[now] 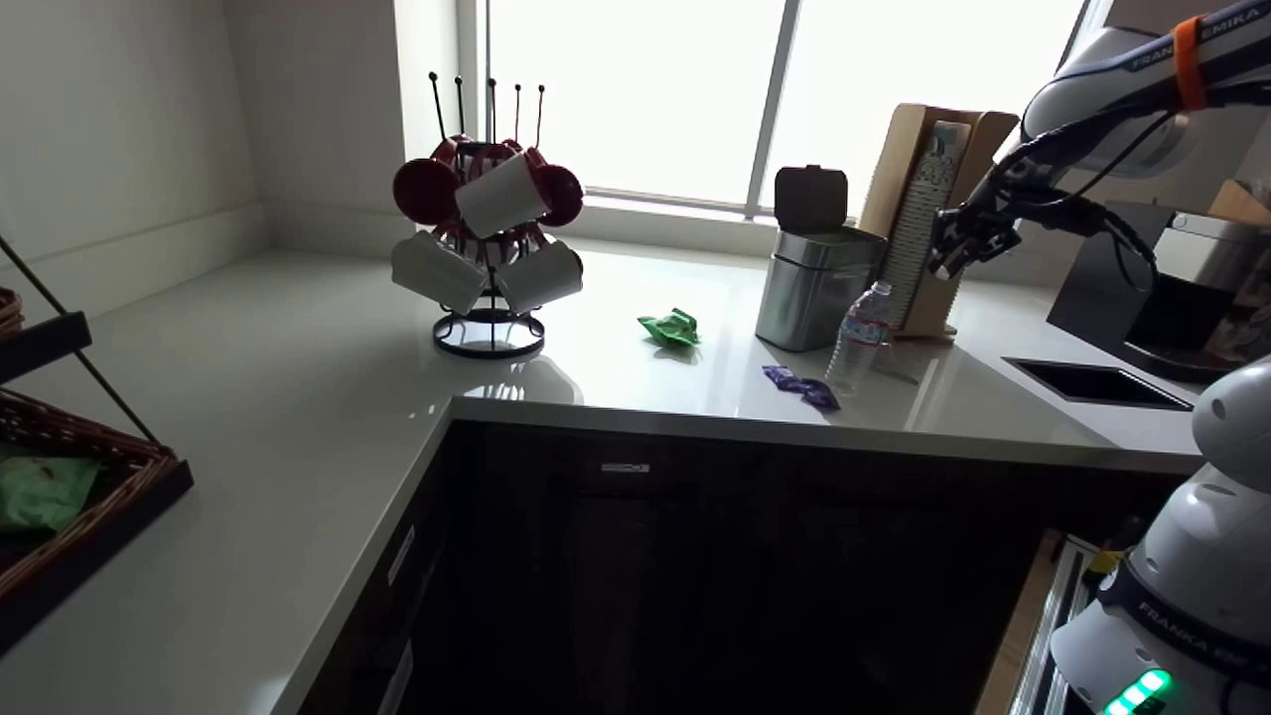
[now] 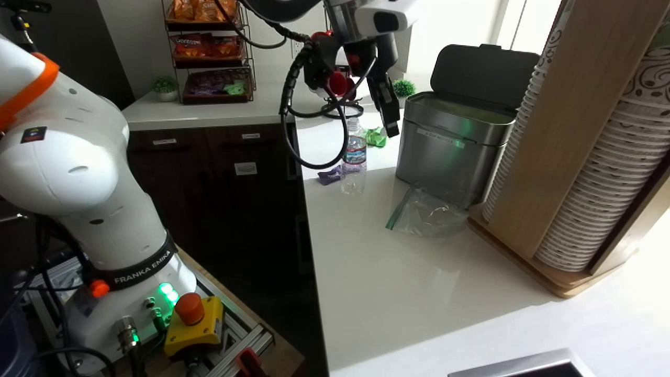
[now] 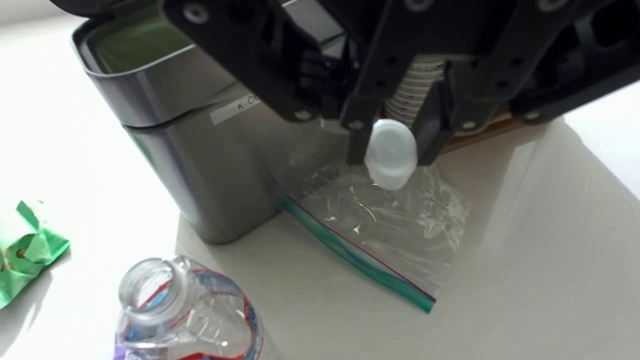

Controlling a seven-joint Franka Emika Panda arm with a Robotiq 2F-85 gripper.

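Pinched between the fingertips of my gripper is a small white bottle cap [image 3: 391, 155]. In the wrist view the fingers are closed on it, above the counter. Below lies a clear zip bag [image 3: 384, 222] with a green seal, flat beside the steel bin [image 3: 240, 156]. An uncapped clear plastic bottle [image 3: 192, 312] stands upright at the lower left of that view. From the right side, exterior view 1 has my gripper [image 1: 943, 260] raised beside the bin, whose lid is up. The cap is too small to make out there.
A wooden holder with stacked paper cups [image 2: 578, 188] stands behind the bin. Crumpled green [image 1: 670, 328] and purple [image 1: 800, 387] wrappers lie on the counter. Red and white mugs hang on a rack [image 1: 489, 334]. The counter in front of the cup holder is mostly clear.
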